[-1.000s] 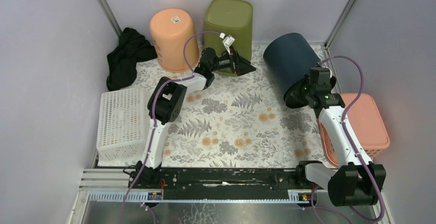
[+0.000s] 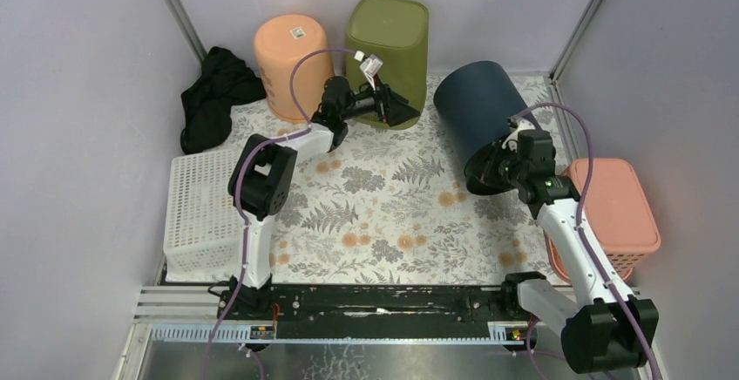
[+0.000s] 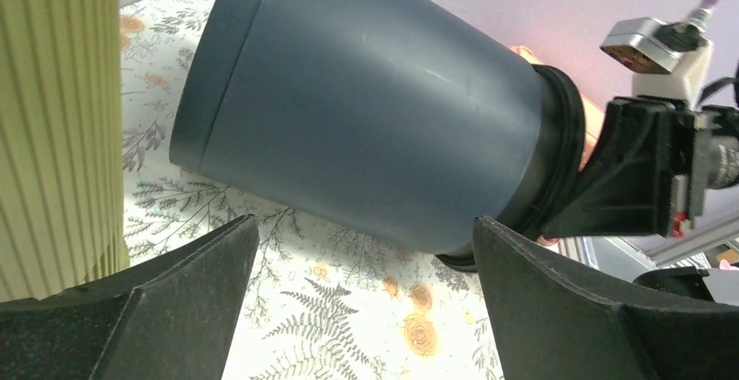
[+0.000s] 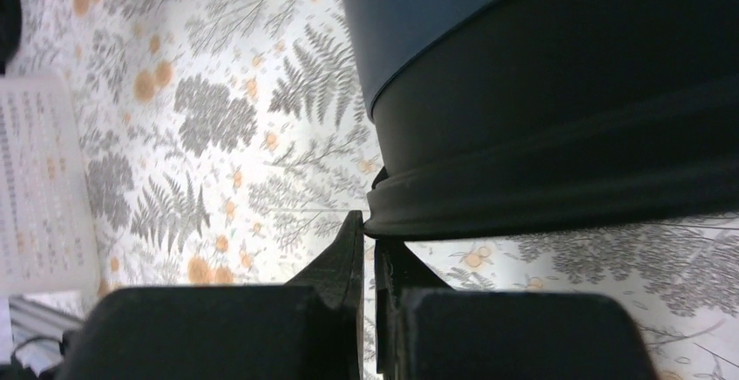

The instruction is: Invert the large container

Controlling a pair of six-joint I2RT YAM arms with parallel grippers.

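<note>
The large dark blue container [image 2: 481,105] lies tilted at the back right in the top view, its closed end toward the back wall and its dark open mouth toward the front. My right gripper [image 2: 498,164] is at that mouth, and in the right wrist view the thin black rim [image 4: 558,175] runs into the shut fingertips. Seen from the left wrist, the container [image 3: 375,110] slants down to the right, with the right gripper's body [image 3: 623,166] beside its rim. My left gripper [image 2: 403,111] stands open in front of the green bin, apart from the container, nothing between its fingers.
Along the back stand an olive green bin [image 2: 388,27] and an orange bin [image 2: 292,57]. A black cloth [image 2: 213,101] and a white basket [image 2: 202,214] are on the left. A salmon-coloured basket [image 2: 614,201] sits under the right arm. The patterned middle is clear.
The right gripper has moved left and a little toward the front, and the blue container has shifted left with it. The left gripper has drawn back slightly to the left.
</note>
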